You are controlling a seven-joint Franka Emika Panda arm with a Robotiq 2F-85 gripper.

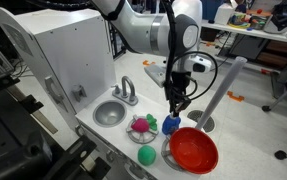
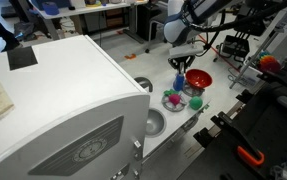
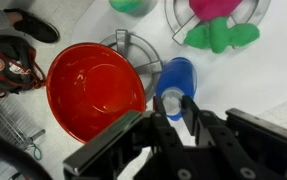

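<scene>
A blue object, perhaps a cup or bottle (image 3: 178,73), is just beyond my fingertips in the wrist view. My gripper is shut on its pale, rounded end, or on a pale piece against it; the join is too blurred to tell. From the first exterior view, the blue object (image 1: 170,125) is directly below the gripper (image 1: 177,106), close to a red bowl (image 1: 193,150). Whether its base touches the counter is unclear. The second exterior view also places the blue object (image 2: 179,81) under the gripper.
On one stove burner lie a pink item (image 3: 212,7) and a green one (image 3: 222,36). A green round item (image 1: 147,155) stands at the counter's front. The sink (image 1: 109,112) and faucet (image 1: 127,90) are to the left; a pale post (image 1: 216,87) rises behind the bowl.
</scene>
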